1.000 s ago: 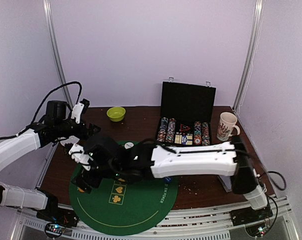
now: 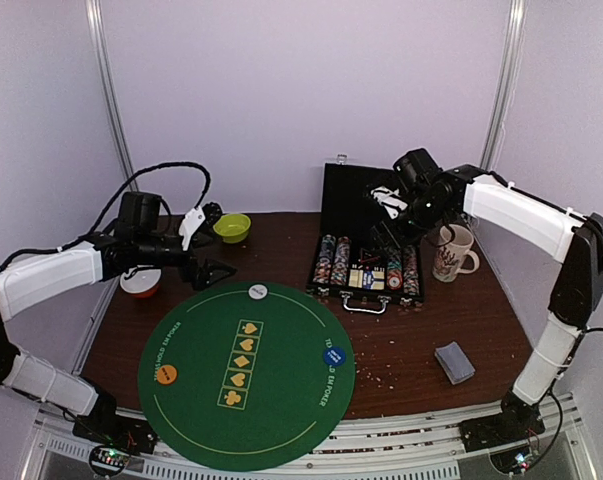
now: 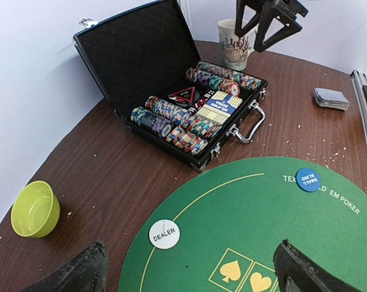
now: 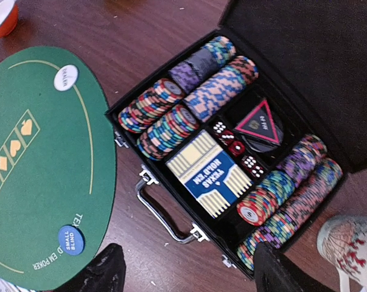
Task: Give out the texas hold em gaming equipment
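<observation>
An open black case (image 2: 365, 299) at the back right holds rows of poker chips (image 4: 166, 131), a boxed card deck (image 4: 210, 176), red dice and a black triangular piece (image 4: 262, 129). Over the case hangs my right gripper (image 2: 389, 238), its fingers (image 4: 274, 267) apart and nothing between them. My left gripper (image 2: 213, 273) is open and empty above the far left edge of the green poker mat (image 2: 291, 400). On that mat lie the white dealer button (image 3: 164, 234), the blue small blind button (image 3: 308, 179) and an orange button (image 2: 166, 374).
A grey card stack (image 2: 454, 362) lies at the right of the table. Behind it stands a mug (image 2: 454, 255), close to the case. A green bowl (image 2: 232, 228) and a white-and-red bowl (image 2: 141, 282) sit at the left. The wood between mat and card stack is mostly clear.
My right arm has swung from over the orange button, across the mat, to above the case. The left gripper has shifted right and a little to the front, toward the mat's far edge.
</observation>
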